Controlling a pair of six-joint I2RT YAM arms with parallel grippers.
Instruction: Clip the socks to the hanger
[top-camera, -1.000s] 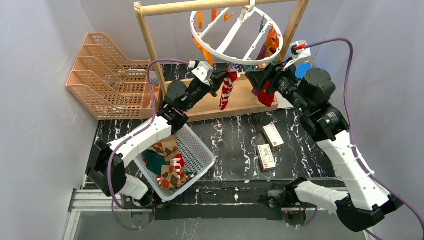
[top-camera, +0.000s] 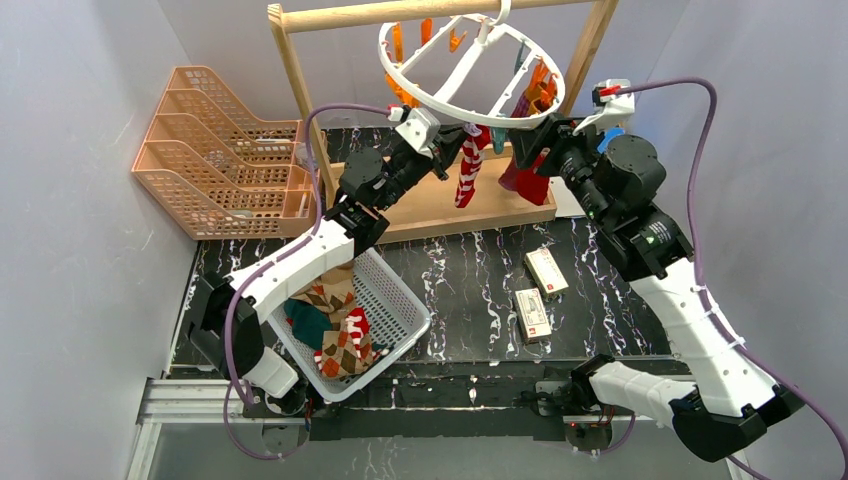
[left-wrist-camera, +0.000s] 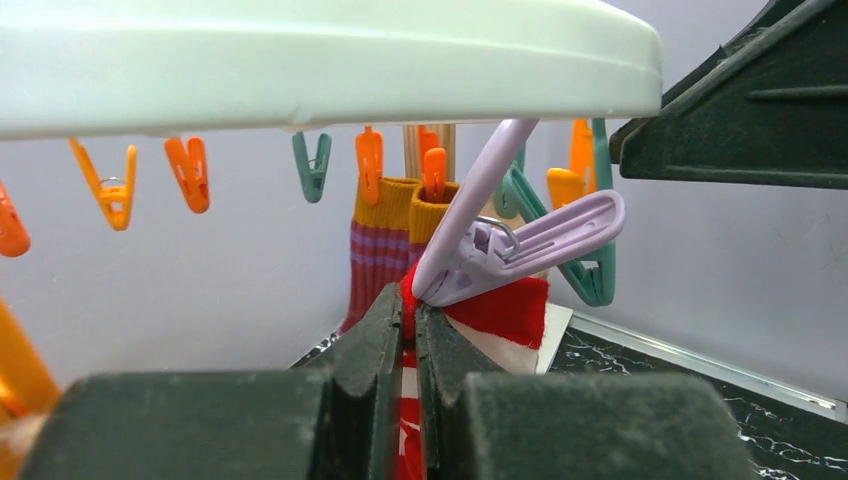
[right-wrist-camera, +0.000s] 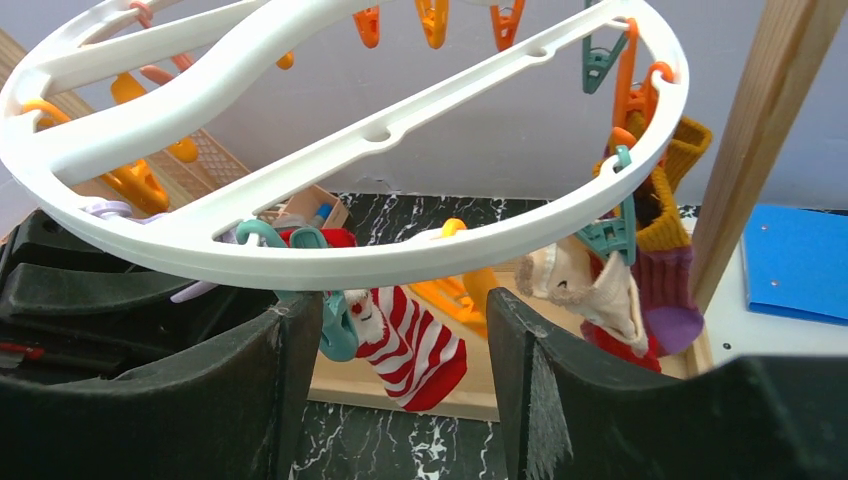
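A white ring hanger (top-camera: 470, 112) with coloured clips hangs from a wooden frame. My left gripper is shut on the top edge of a red-and-white striped sock (top-camera: 470, 172), which dangles under the rim. A lilac clip (left-wrist-camera: 480, 245) lies right against that edge; whether it bites the cloth I cannot tell. In the right wrist view, my right gripper stands open, with a teal clip (right-wrist-camera: 338, 330) by its left finger and the striped sock beyond. Purple-and-mustard socks (right-wrist-camera: 665, 240) hang on orange clips at the right side.
A grey basket (top-camera: 405, 290) with several more socks stands at the front left. Behind it is an orange rack (top-camera: 215, 150). Two small boxes (top-camera: 533, 315) lie on the dark marbled table. The frame's right post (right-wrist-camera: 765, 130) rises near my right gripper.
My right gripper has shifted slightly, staying by the front right rim. The hanger has swung a little.
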